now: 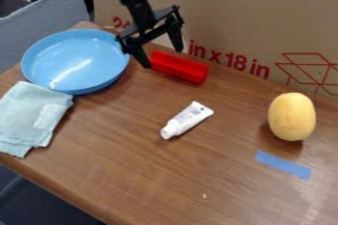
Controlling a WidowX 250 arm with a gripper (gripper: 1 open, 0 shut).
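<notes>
My black gripper hangs open at the back centre of the table, with its fingers apart just above and at the left end of a red box, partly hiding it. A white tube lies in the middle of the table, in front of the gripper and apart from it. Whether the fingertips touch the red box I cannot tell.
A blue plate is at the left, with a folded pale cloth below it. A yellow oval object stands at the right beside a blue strip. Cardboard walls the back. The front middle is clear.
</notes>
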